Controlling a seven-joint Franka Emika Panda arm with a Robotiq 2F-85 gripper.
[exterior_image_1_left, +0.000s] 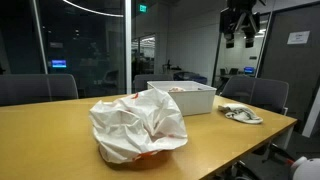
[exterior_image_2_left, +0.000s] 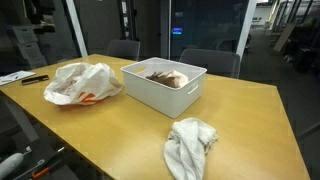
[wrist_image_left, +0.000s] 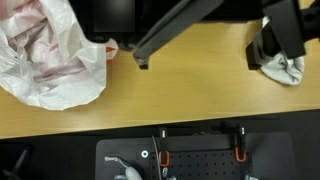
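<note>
My gripper (exterior_image_1_left: 240, 43) hangs high above the right part of the table, its two fingers spread with nothing between them. Below it in the wrist view, the gap of the gripper shows bare wood. A crumpled white plastic bag (exterior_image_1_left: 138, 125) with some red print lies on the table, also seen in the second exterior view as a bag (exterior_image_2_left: 82, 84). A white box (exterior_image_2_left: 160, 94) stands behind, holding brown and pale items (exterior_image_2_left: 170, 77) that are hard to identify. A crumpled grey-white cloth (exterior_image_2_left: 190, 148) rests on the table beside the box.
The wooden table (exterior_image_2_left: 255, 115) is largely clear on the cloth's far side and between bag and cloth. A black mounting plate (wrist_image_left: 205, 160) with tools runs along the table edge. Chairs (exterior_image_1_left: 268, 94) stand behind the table.
</note>
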